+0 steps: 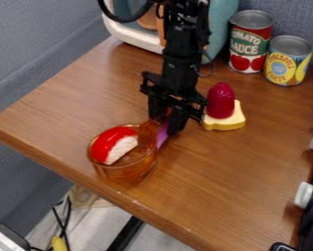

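My black gripper (174,116) is low over the table beside an amber glass bowl (122,167), above a purple object (163,135) lying at the bowl's right side; I cannot tell whether its fingers hold anything. A red and white piece (113,144) sits in the bowl. Right of the gripper, a red rounded object (221,99) stands on a pale yellow slice (225,122).
A tomato can (249,41) and a yellow can (287,62) stand at the back, near a teal appliance (217,20). A dark appliance (311,206) is at the right edge. The table's (61,108) left part is clear.
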